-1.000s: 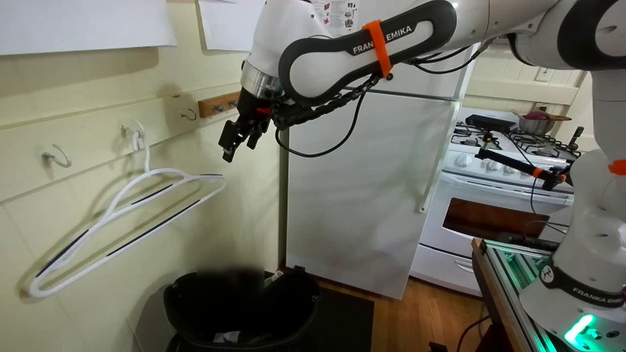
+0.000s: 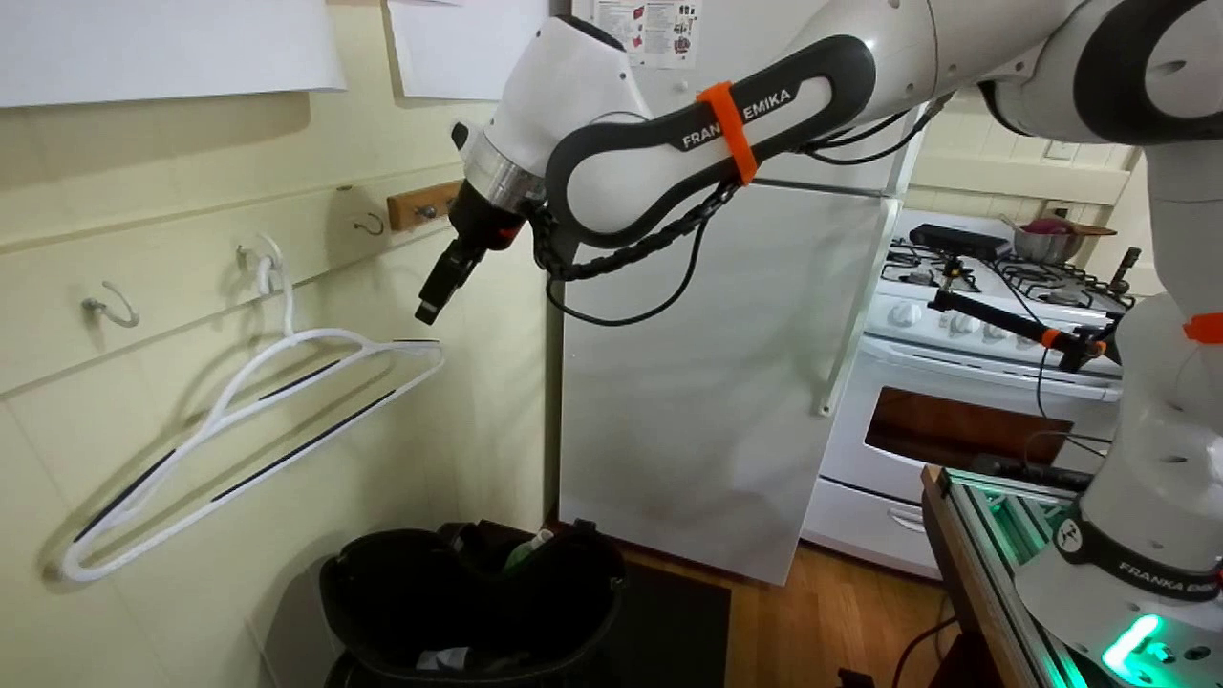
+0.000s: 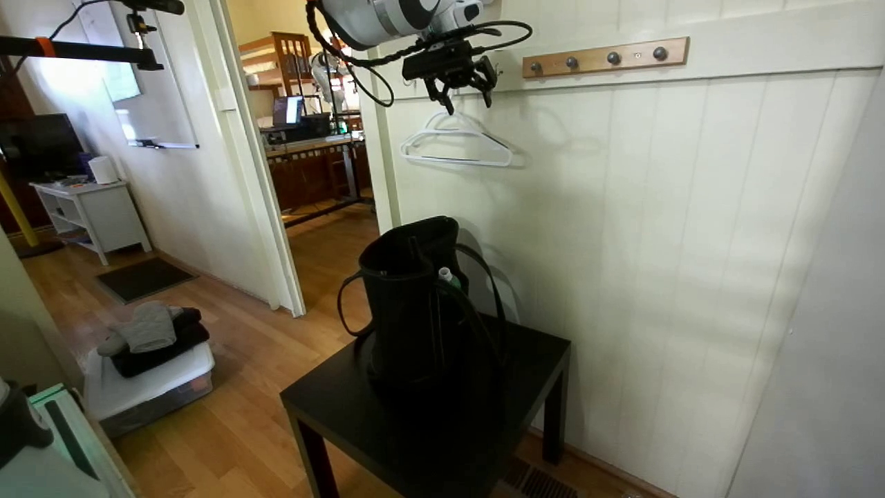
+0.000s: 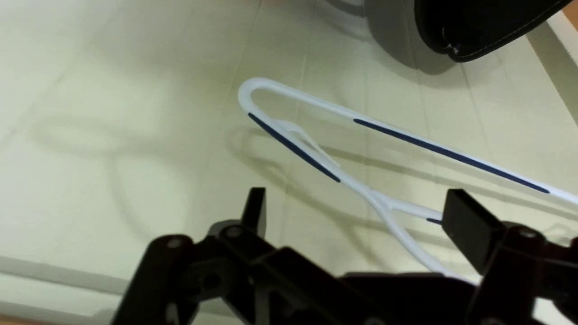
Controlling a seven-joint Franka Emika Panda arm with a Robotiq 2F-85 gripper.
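Note:
White hangers (image 2: pixel 246 401) with dark strips hang from a wall hook at the left in exterior view 1. My gripper (image 2: pixel 429 310) is above and beside their right end, apart from them as far as that view shows. In exterior view 2 the open gripper (image 3: pixel 469 108) shows in front of the hangers (image 3: pixel 456 156), near their top. The wrist view has the fingers wide apart with nothing held. Beyond the fingers (image 4: pixel 470 227) a white hanger (image 4: pixel 347 111) crosses the view, one finger covering part of it.
A black bag (image 3: pixel 398 307) stands open on a black table (image 3: pixel 332 407) below the hangers. An empty metal hook (image 2: pixel 115 308) and a wooden peg rail (image 3: pixel 610 58) are on the wall. The fridge (image 2: pixel 688 378) stands to the right.
My gripper has turned, and its tips have shifted slightly left, closer to the hangers' right end. The wrist and forearm have tilted. The hangers look nearly unmoved.

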